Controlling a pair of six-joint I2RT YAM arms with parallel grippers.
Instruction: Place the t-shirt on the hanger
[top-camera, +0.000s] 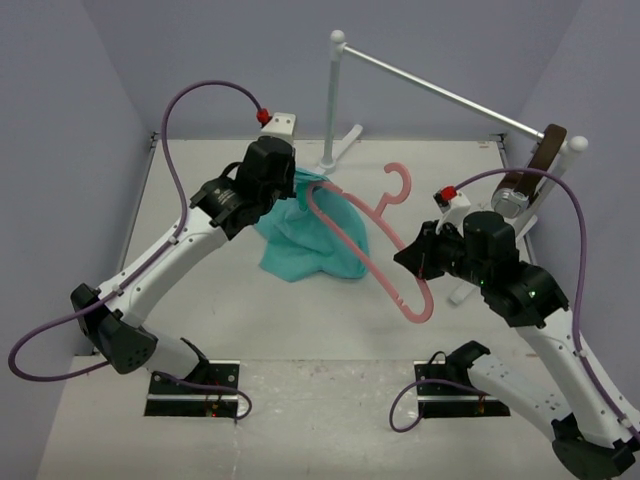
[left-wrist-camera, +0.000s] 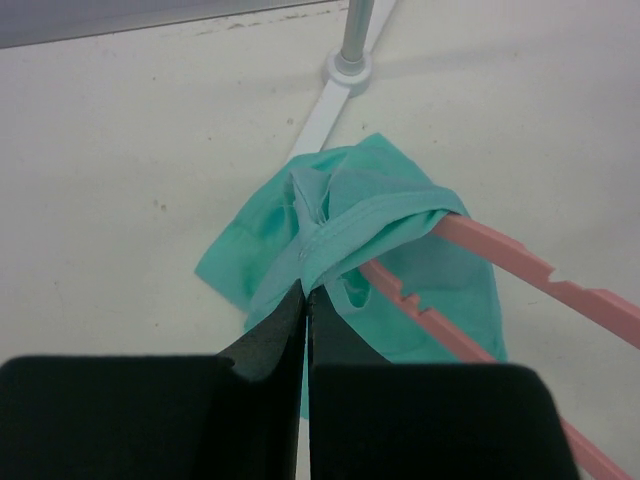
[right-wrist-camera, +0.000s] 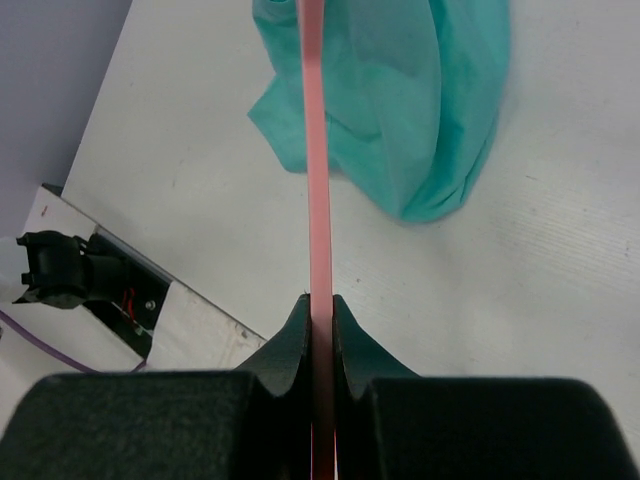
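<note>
The teal t shirt (top-camera: 315, 243) hangs bunched from my left gripper, which is shut on a fold of its edge. A pink hanger (top-camera: 358, 254) is gripped near its right end by my right gripper, its fingers shut around the bar. In the left wrist view the hanger's far end (left-wrist-camera: 500, 250) passes under the held fold of the shirt (left-wrist-camera: 400, 212), so its tip is covered by cloth. The hanger's hook (top-camera: 398, 185) points away toward the back right. The shirt's lower part (right-wrist-camera: 400, 150) droops over or onto the table.
A white rack has a post (top-camera: 332, 110) behind the shirt and a top bar (top-camera: 440, 92) running to the right. Its feet (top-camera: 345, 145) rest on the table. The front of the white table (top-camera: 290, 335) is clear.
</note>
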